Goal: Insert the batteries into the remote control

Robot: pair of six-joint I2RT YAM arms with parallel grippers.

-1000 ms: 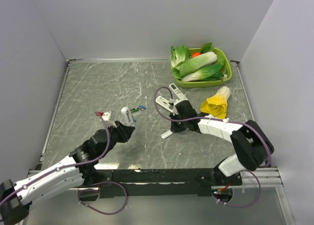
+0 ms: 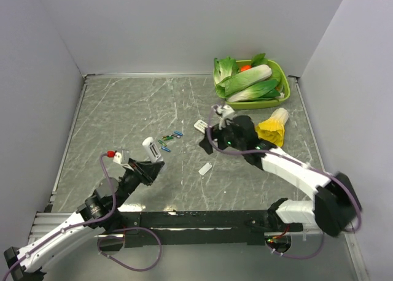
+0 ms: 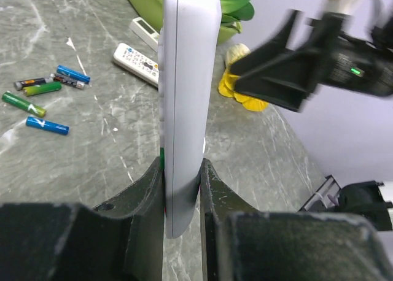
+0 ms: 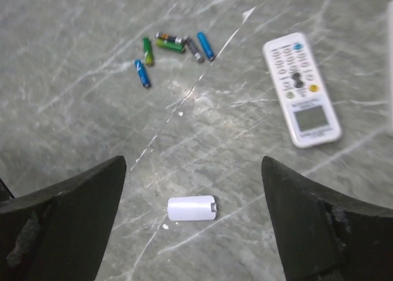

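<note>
My left gripper is shut on a white remote [image 3: 191,91], held upright with its edge toward the left wrist view; its battery bay is not visible there. In the top view that remote [image 2: 151,148] hangs above the table at the lower left. The white battery cover [image 4: 192,208] lies flat on the table in the right wrist view. Above it, well apart, my right gripper stands open with nothing between its fingers. Several loose batteries lie grouped on the table, among them a separate blue battery [image 4: 142,73] and a green battery [image 4: 148,51].
Another white remote [image 4: 302,89] lies face up, with a further one partly seen at the right edge of the right wrist view. A green basket of vegetables [image 2: 287,97] stands at the back right, a yellow-wrapped vegetable [image 2: 271,131] in front. The table's left side is clear.
The right gripper has opened and risen away from the battery cover, which stays on the table. My left arm has shifted slightly, its remote still held.
</note>
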